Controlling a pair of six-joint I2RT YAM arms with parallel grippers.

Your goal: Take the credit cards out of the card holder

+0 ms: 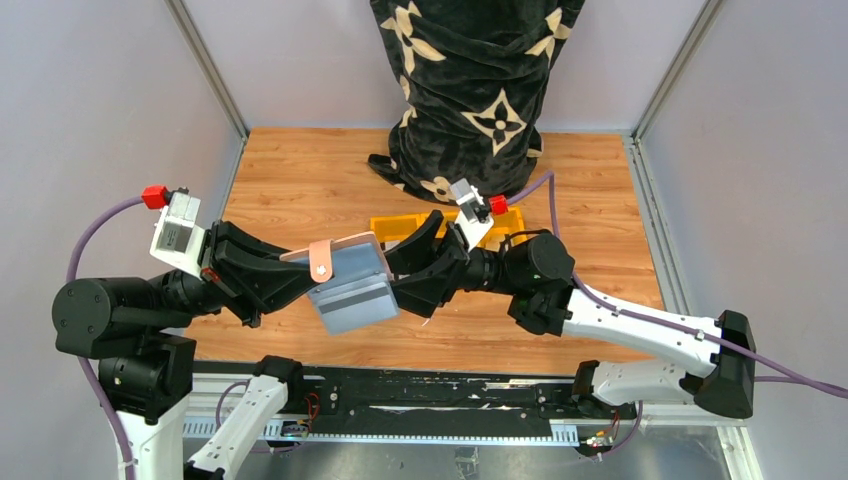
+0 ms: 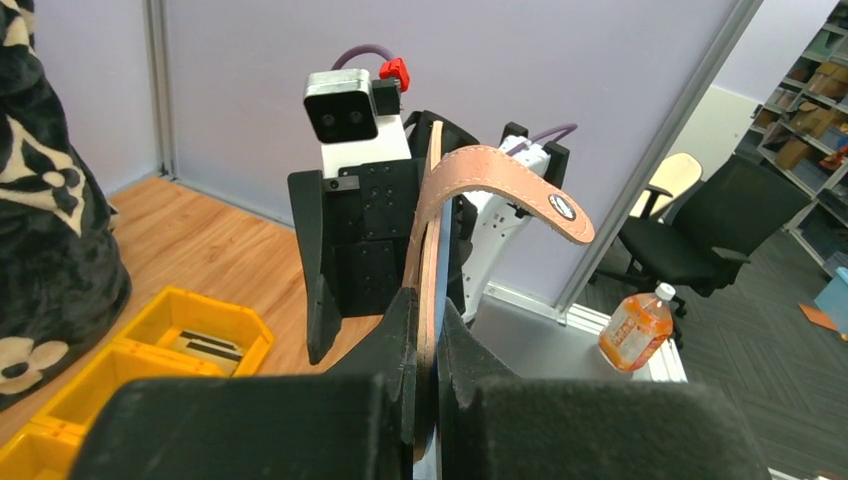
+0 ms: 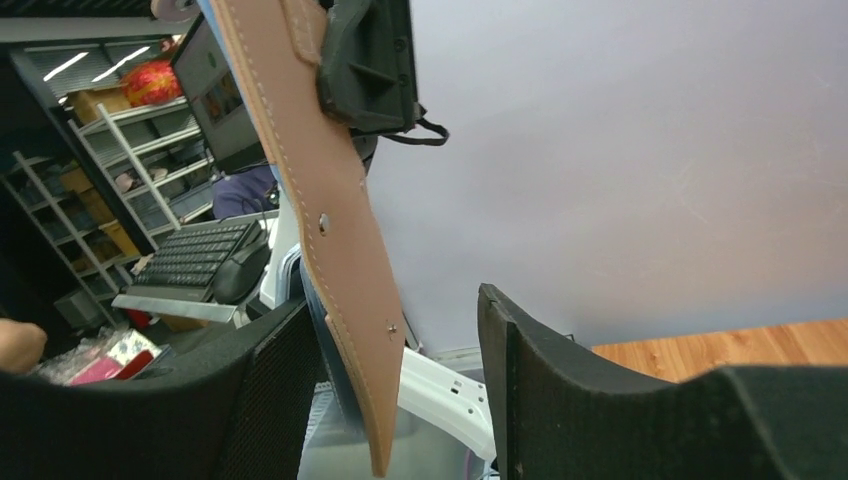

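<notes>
A tan leather card holder with blue-grey pockets and a snap strap hangs in the air over the table. My left gripper is shut on its left edge, near the strap. At the opposite edge, my right gripper stands open, its two fingers on either side of the holder. From the right wrist camera, the tan cover reaches between the fingers, nearer the left finger, with thin blue-grey layers along that side. I cannot tell whether they touch, or whether any cards are inside.
Behind the holder, a yellow divided bin has flat striped pieces in one compartment. A black patterned cloth stands at the back. Bare wood lies on both sides. An orange-filled bottle appears beyond the holder.
</notes>
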